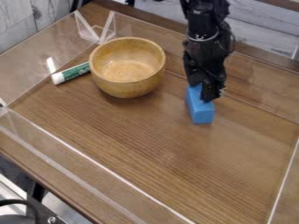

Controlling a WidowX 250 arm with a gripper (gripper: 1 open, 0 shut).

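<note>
The black robot arm reaches down from the top of the view to its gripper (205, 87), which is over the upper end of a blue block (200, 111) lying on the wooden table (140, 162). The fingertips are dark and small, so whether they hold the block cannot be told.
A large tan bowl (128, 65) stands left of the block. A green and white tube (72, 73) lies left of the bowl. The table is clear in front and to the right, with clear plastic edging along its sides.
</note>
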